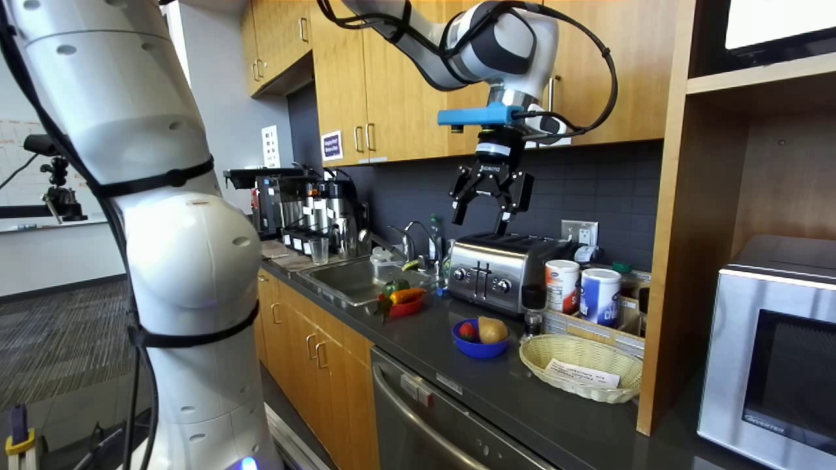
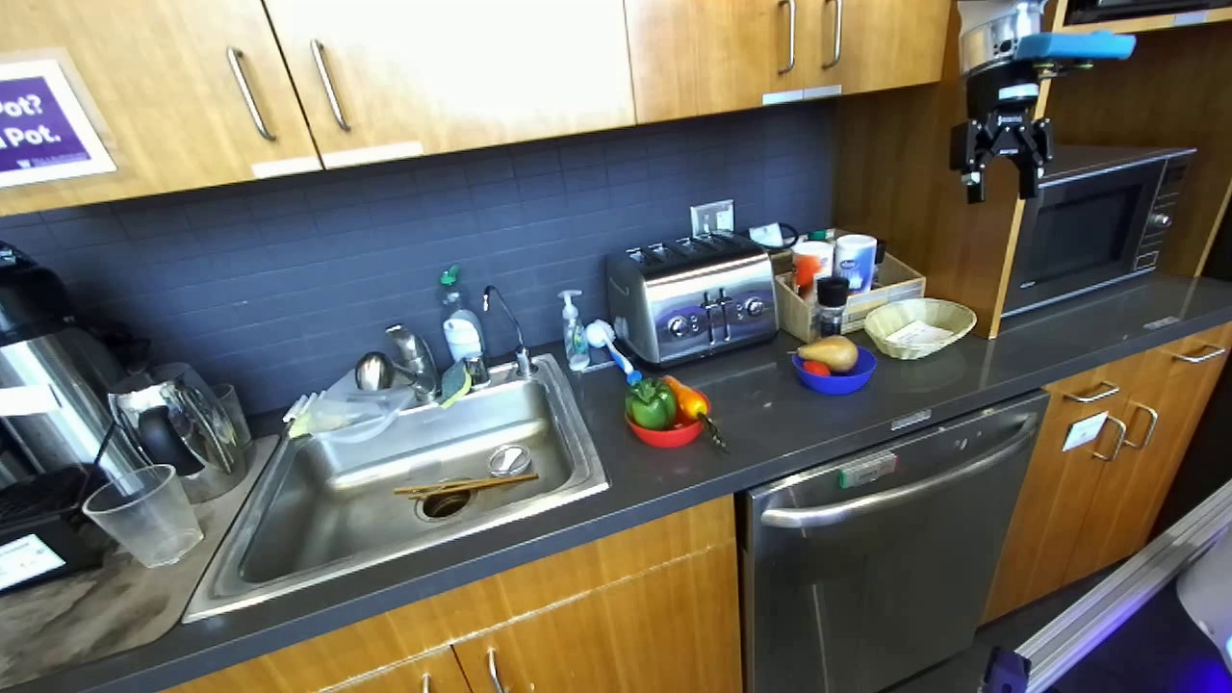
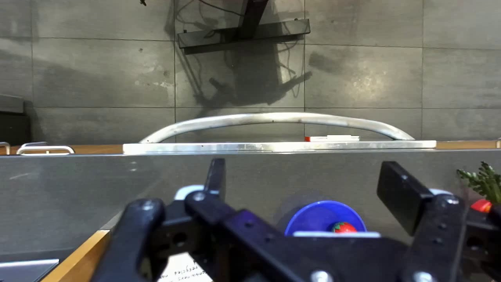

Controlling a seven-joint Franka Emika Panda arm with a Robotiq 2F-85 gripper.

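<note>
High above the counter hangs my gripper (image 1: 479, 228), its fingers spread wide and nothing between them. In the second exterior view the gripper (image 2: 1002, 194) shows against the cabinet side and microwave. A blue bowl (image 2: 834, 382) on the counter holds a tan pear-like item (image 2: 831, 353) and a small red item (image 2: 815, 369). From the wrist, the blue bowl (image 3: 300, 218) and a strawberry-like red item (image 3: 344, 228) appear far below between the fingers; my gripper's body hides the rest of the bowl. A red bowl (image 2: 664, 438) carries a green pepper (image 2: 650, 403) and an orange pepper (image 2: 686, 398).
Behind the bowls stands a steel toaster (image 2: 705, 302). A wicker basket (image 2: 964, 317) with paper and a box of canisters (image 2: 797, 314) sit to the right. The sink (image 2: 554, 462) lies left, with chopsticks inside. The counter's front strip is clear.
</note>
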